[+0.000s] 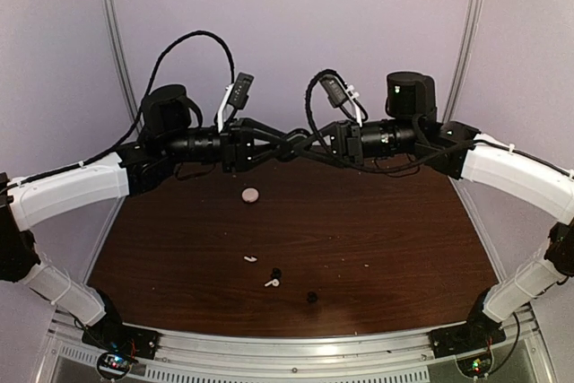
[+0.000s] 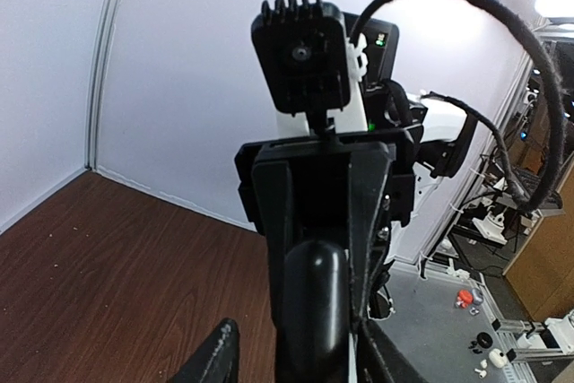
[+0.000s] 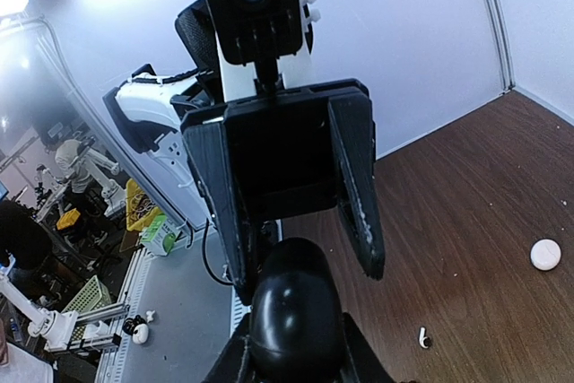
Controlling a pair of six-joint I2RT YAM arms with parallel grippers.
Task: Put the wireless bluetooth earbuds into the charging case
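Both grippers meet in mid-air above the table. My right gripper (image 1: 305,145) is shut on the glossy black charging case (image 3: 296,311), which points toward my left gripper (image 1: 282,143). The left one is open, its fingertips close around the case (image 2: 314,302) in the left wrist view. On the table below lie a white earbud (image 1: 249,258) and a second white earbud (image 1: 272,282) beside a small dark piece (image 1: 276,273).
A round white object (image 1: 250,195) sits farther back on the table (image 1: 404,248). Another small dark piece (image 1: 312,296) lies near the front. The right side of the table is mostly clear.
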